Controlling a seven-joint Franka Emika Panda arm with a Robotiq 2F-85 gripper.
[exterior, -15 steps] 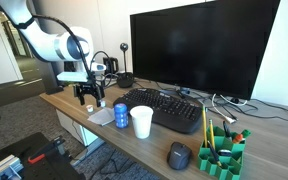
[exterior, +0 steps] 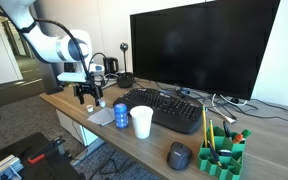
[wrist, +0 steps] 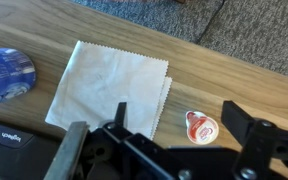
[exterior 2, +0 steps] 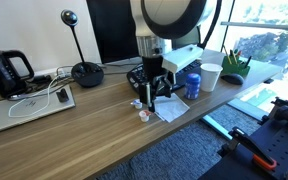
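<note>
My gripper is open above the table, its black fingers apart with nothing held. In the wrist view a small white, round object with a red mark (wrist: 201, 127) shows between the fingers, nearer the right one; it rests on the wood below. A folded white napkin (wrist: 109, 85) lies to the left, partly covered by the left finger. From the side, the gripper (exterior 2: 151, 105) hangs close over the tabletop at the napkin's left, near two small white objects, one in front (exterior 2: 144, 116) and one farther back (exterior 2: 136, 103).
A blue can (exterior: 122, 116) and a white cup (exterior: 141, 122) stand right of the napkin. The keyboard (exterior: 166, 108) and monitor (exterior: 204, 45) are behind. A mouse (exterior: 179, 156) and green holder (exterior: 220, 150) lie farther right. Bare wood (exterior 2: 54, 140) extends left of the gripper.
</note>
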